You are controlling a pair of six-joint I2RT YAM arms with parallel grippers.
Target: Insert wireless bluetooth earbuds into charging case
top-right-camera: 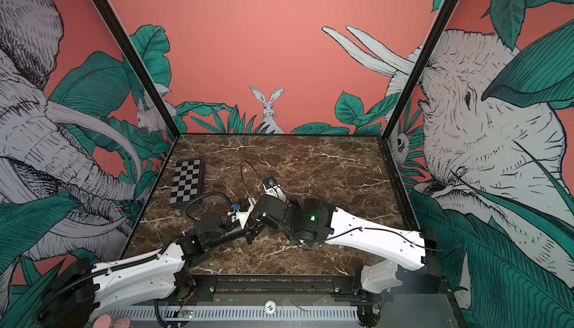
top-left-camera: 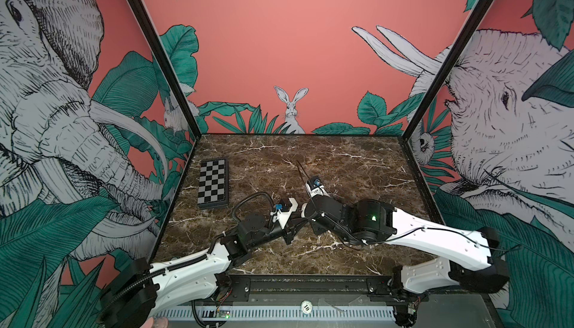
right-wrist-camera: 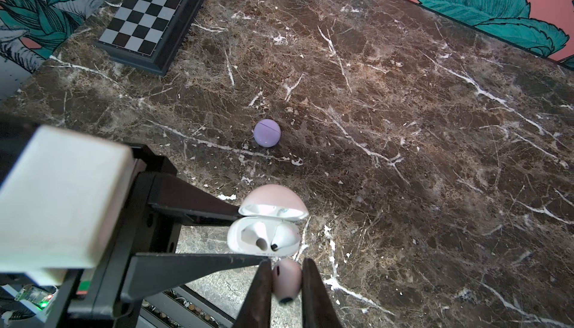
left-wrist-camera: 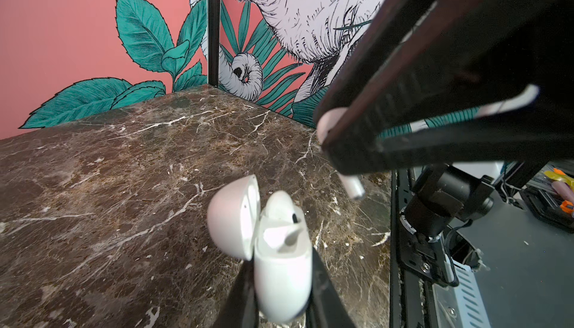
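Observation:
My left gripper is shut on the open earbud case, whose lid stands up; one earbud sits in a slot and the other slot looks empty. My right gripper is shut on a pink-white earbud, close beside the case, with its stem pointing down in the left wrist view. In both top views the right arm largely hides the case.
A checkered box lies at the table's left. A purple round object rests on the marble table beyond the case. The back and right of the table are clear.

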